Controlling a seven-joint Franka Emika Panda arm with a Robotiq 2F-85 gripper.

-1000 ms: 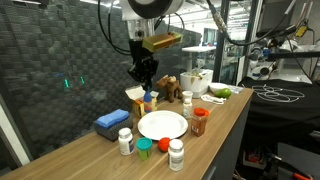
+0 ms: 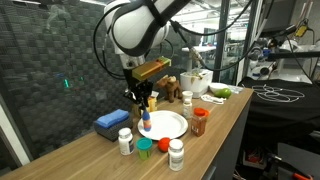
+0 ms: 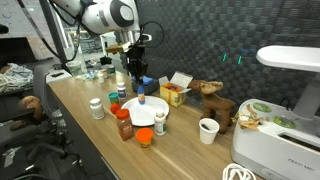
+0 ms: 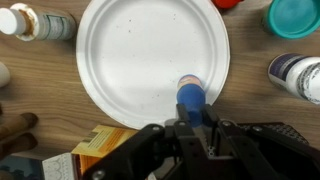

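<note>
A small blue-topped bottle with an orange lower part (image 2: 147,122) is gripped at its top by my gripper (image 2: 144,107), which is shut on it. The bottle stands roughly upright over the left part of a round white plate (image 2: 172,127). In the wrist view its blue end (image 4: 190,92) shows over the plate's lower right rim, just ahead of the dark fingers. The second exterior view has the bottle (image 3: 141,98) at the far part of the plate (image 3: 150,113). Whether its base touches the plate, I cannot tell.
Left of the plate are a white-lidded jar (image 2: 125,141), a green-lidded jar (image 2: 144,147) and a blue box (image 2: 113,120). Red-brown jars (image 2: 199,122) and an orange lid (image 3: 145,135) border it. An open carton (image 3: 177,88) and a toy animal (image 3: 212,103) stand behind.
My gripper has come down, carrying the bottle from above the plate's back edge to low over the plate's left part. The plate and jars have stayed put.
</note>
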